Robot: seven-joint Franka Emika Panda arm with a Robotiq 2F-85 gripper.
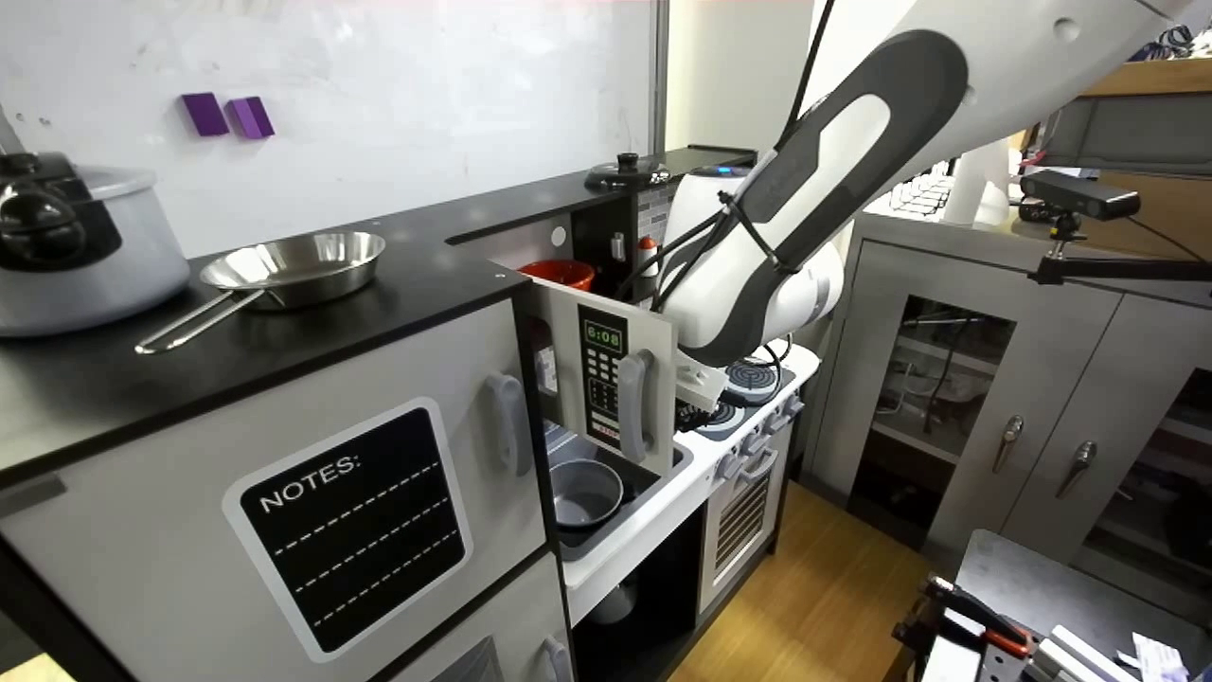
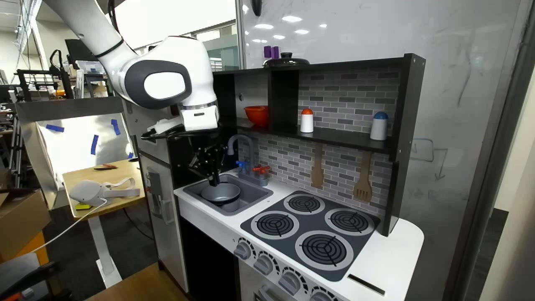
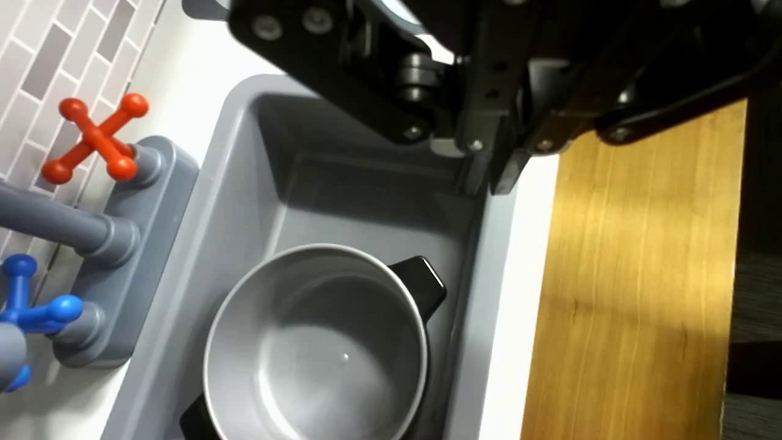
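Note:
A grey pot (image 3: 315, 344) with black side handles (image 3: 421, 286) appears within the grey sink (image 3: 231, 157). Its inside looks empty. In exterior view 2, the black gripper (image 2: 214, 179) reaches down over the pot (image 2: 220, 192), its tips overlapping the rim; contact is unclear from there. The wrist view has the gripper with its fingers close together, near the sink's outer wall and apart from the visible pot handle. No object can be made out between the tips. Exterior view 1 shows the pot (image 1: 587, 493) past the microwave door (image 1: 619, 375), which hides the fingers.
The microwave door stands open beside the arm. Faucet handles, one red (image 3: 99, 139) and one blue (image 3: 40, 311), line the sink's back. A red bowl (image 2: 257, 115) sits on the shelf above. The stove burners (image 2: 324, 248) are bare.

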